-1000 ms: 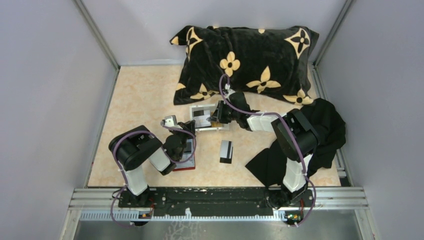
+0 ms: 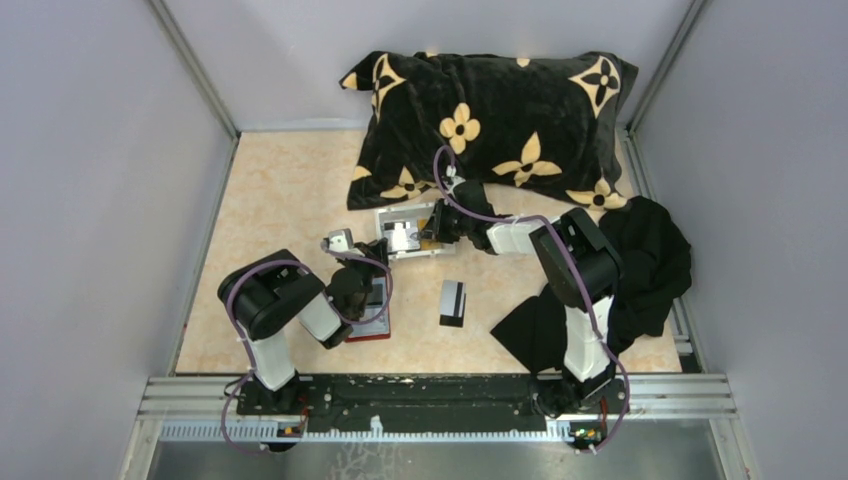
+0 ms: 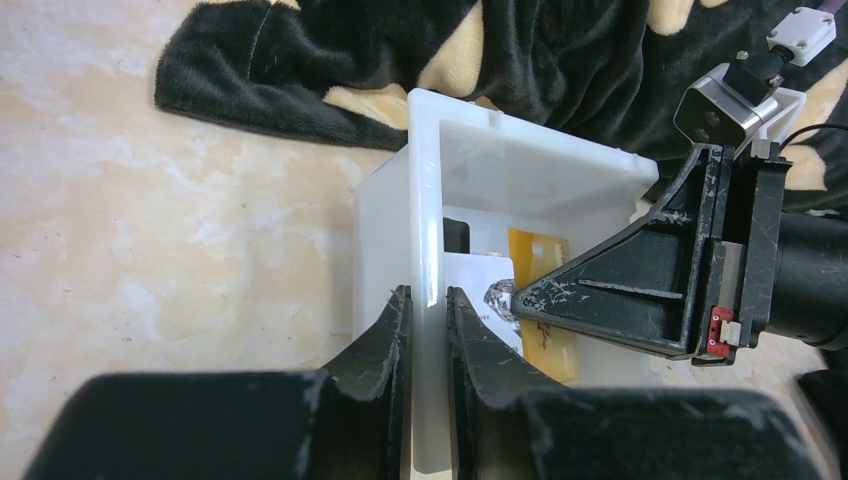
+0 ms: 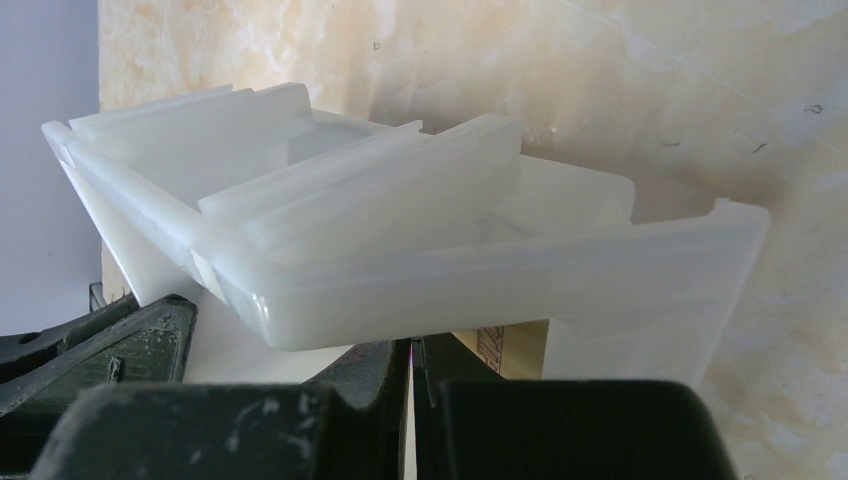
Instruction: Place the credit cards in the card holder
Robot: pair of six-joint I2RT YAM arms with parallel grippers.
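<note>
The white card holder [image 2: 385, 217], an open box with cards inside, stands near the table's centre. My left gripper is shut on its near left wall [image 3: 430, 430]. Inside the holder, in the left wrist view, lie a white card [image 3: 478, 272] and a gold card [image 3: 548, 345]. My right gripper reaches into the holder, its tip against the white card beside the gold one. It is shut, with nothing seen between its fingers. A silver and black card [image 2: 452, 303] lies on the table in front of the holder.
A red-edged flat item [image 2: 368, 336] lies partly hidden under my left arm. A dark patterned cushion [image 2: 490, 120] rests close behind the holder. Black cloth [image 2: 630, 280] is heaped at the right. The table's left side is clear.
My right gripper and the holder have shifted slightly left. The white card inside looks moved a little. My left arm has stayed nearly still.
</note>
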